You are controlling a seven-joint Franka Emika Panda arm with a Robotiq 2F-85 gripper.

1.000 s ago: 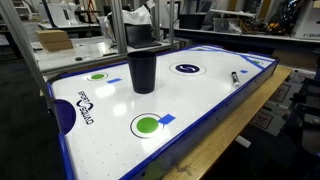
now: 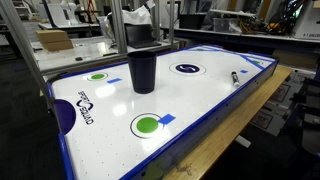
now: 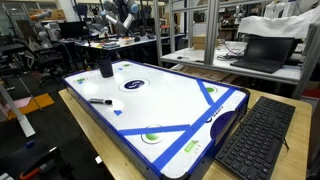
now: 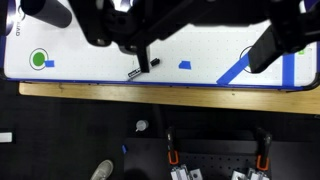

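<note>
A dark cylindrical cup [image 2: 142,73] stands upright on the white game table [image 2: 203,98]; exterior view 2 shows the same cup [image 3: 106,68] near the far left part. Close to the table's long edge lies a marker-like stick [image 2: 235,78], dark and light in colour, also visible as a marker [image 3: 101,101] from the other side. Seen from the wrist, my gripper is open over the table, its dark fingers spread at the top of the view. The marker [image 4: 136,74] lies below and beside the left finger, with part of it possibly hidden. Neither exterior view shows the gripper.
A wooden ledge [image 4: 205,95] runs along the table's edge, and dark floor with tools lies beyond. A black keyboard [image 3: 257,138] sits beside the table's near right end in exterior view 2, and a laptop [image 3: 265,52] on a separate bench behind. Much of the white surface is clear.
</note>
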